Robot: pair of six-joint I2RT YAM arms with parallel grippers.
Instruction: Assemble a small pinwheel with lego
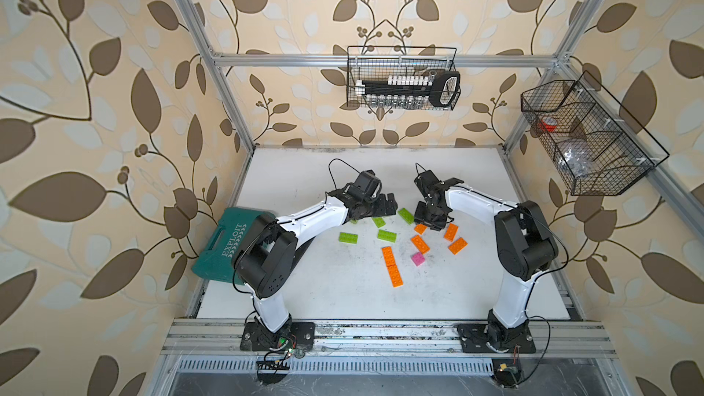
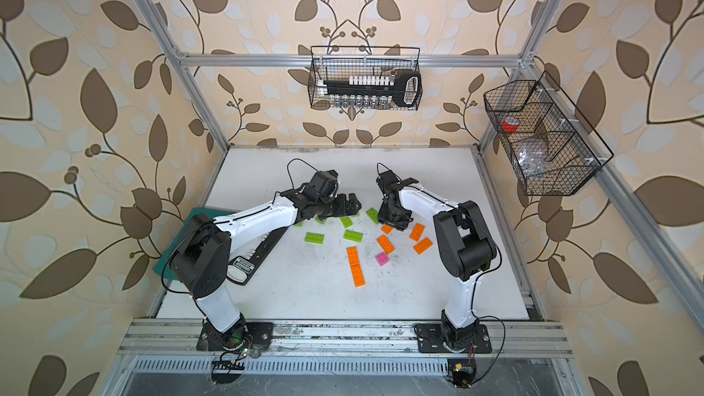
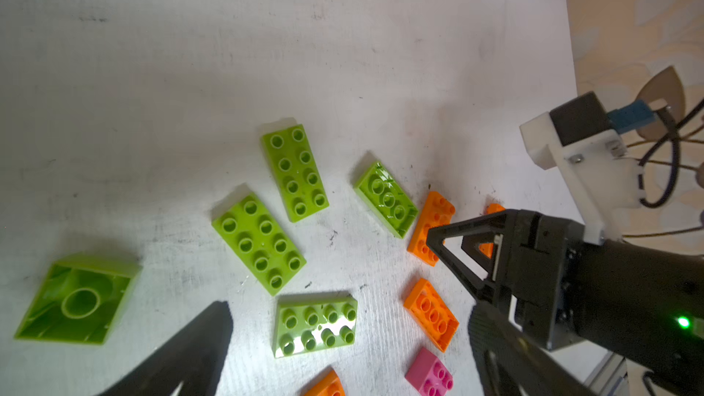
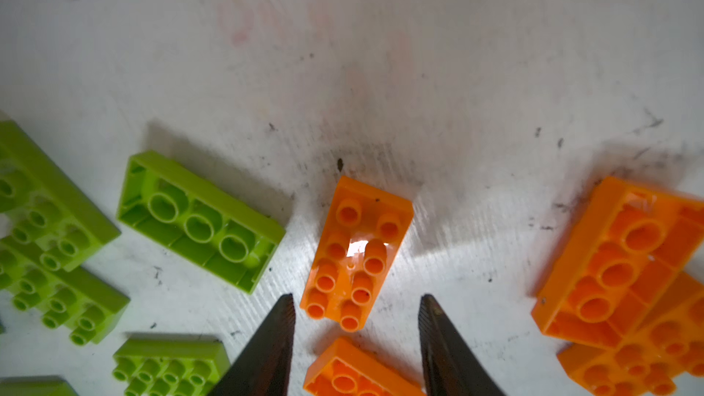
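Observation:
Loose lego bricks, green (image 3: 295,172), orange (image 4: 355,253) and pink (image 3: 429,374), lie spread over the table's middle, some stud-side up, some upside down. In the top left view my left gripper (image 1: 385,205) hangs open above the green bricks, with nothing between its fingers. My right gripper (image 1: 432,220) is over the right-side bricks; in its wrist view its fingertips stand apart, empty, just short of an orange brick lying stud-side up, with an upside-down green brick (image 4: 201,220) to its left.
A teal case (image 1: 220,245) and a black-and-silver object (image 2: 253,256) lie at the table's left. Wire baskets (image 1: 403,80) hang on the back and right frame. The back of the white table (image 1: 308,165) is clear.

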